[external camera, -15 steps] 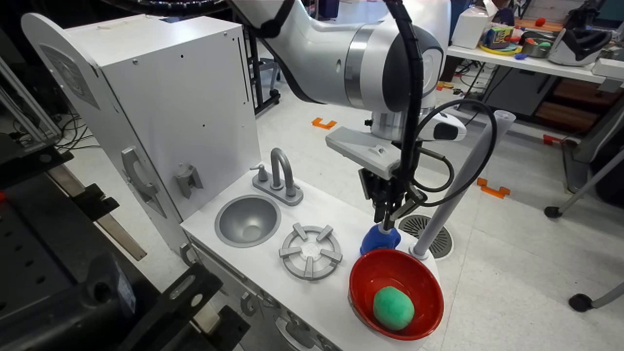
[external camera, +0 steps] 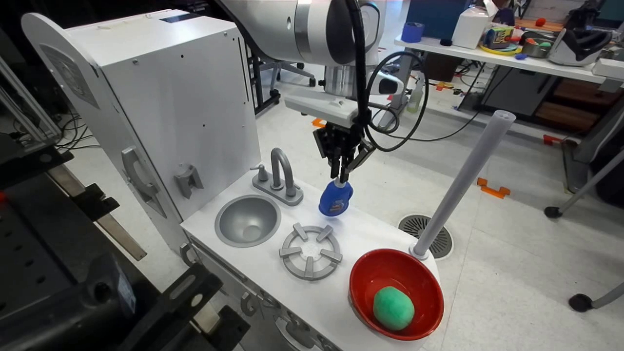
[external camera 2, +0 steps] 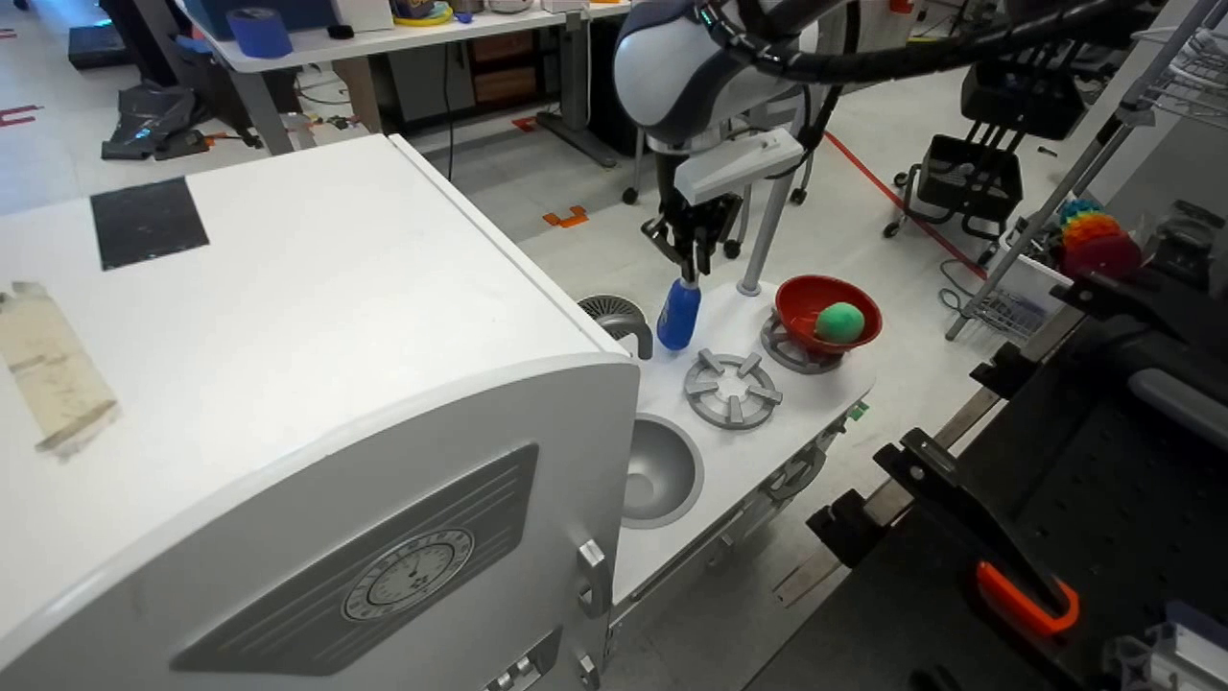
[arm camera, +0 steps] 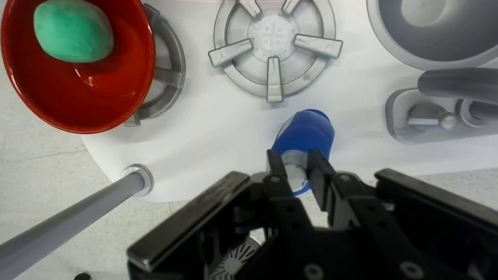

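A small blue bottle [external camera: 335,200] with a pale neck is pinched by my gripper [external camera: 339,177], its fingers closed on the neck. In the wrist view the bottle [arm camera: 307,133] lies past the fingertips [arm camera: 276,161], its body slanting away from them. It is at the counter's back edge, between the faucet and the pole; whether its base touches the counter I cannot tell. A green ball [external camera: 393,307] rests inside a red bowl [external camera: 360,275], which stands on a burner at the counter's right end.
The grey faucet [external camera: 282,169] rises behind the sink [external camera: 248,221]. An empty burner [external camera: 310,252] lies in front of the bottle. A grey pole [external camera: 463,186] stands at the back right corner, and a tall white cabinet [external camera: 187,111] bounds the left.
In exterior view 1, my gripper and the blue bottle have moved left and back, from behind the red bowl toward the faucet. The bowl and ball have stayed put.
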